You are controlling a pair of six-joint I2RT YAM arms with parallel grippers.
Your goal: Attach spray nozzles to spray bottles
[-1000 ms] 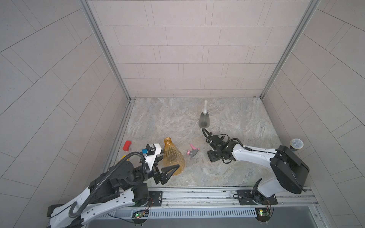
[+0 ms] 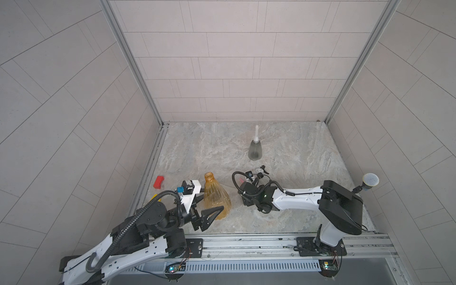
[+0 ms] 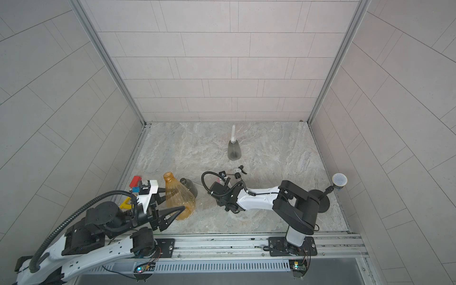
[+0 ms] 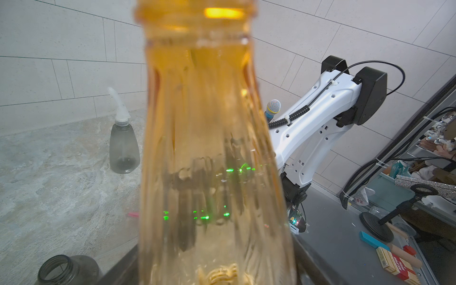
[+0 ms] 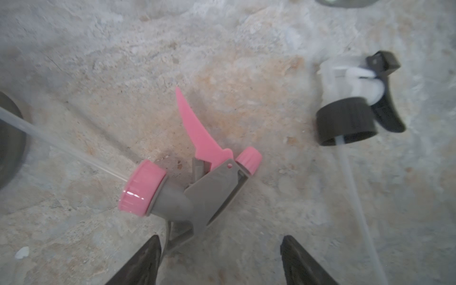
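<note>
The amber bottle [image 2: 216,197] stands upright with an open neck, filling the middle of the left wrist view. My left gripper [image 2: 207,208] has its fingers spread at the bottle's sides; whether they touch it is unclear. A pink-and-grey nozzle [image 5: 201,194] lies on the table, its tube pointing left. Above it hovers my right gripper, open and empty, one fingertip near the nozzle's grey body. A black-and-white nozzle [image 5: 351,97] lies farther right. Behind the amber bottle sits a dark grey bottle [image 3: 189,187] with an uncapped mouth.
A grey bottle with a white spout [image 2: 255,148] stands farther back. Red [image 2: 158,182] and yellow items lie at the left edge, partly behind my left arm. A microphone on a stand [image 2: 369,181] is at the right. The back of the table is mostly clear.
My right arm has moved left, from right of the pink-and-grey nozzle to above it, uncovering the black-and-white nozzle. The left arm shows almost no movement.
</note>
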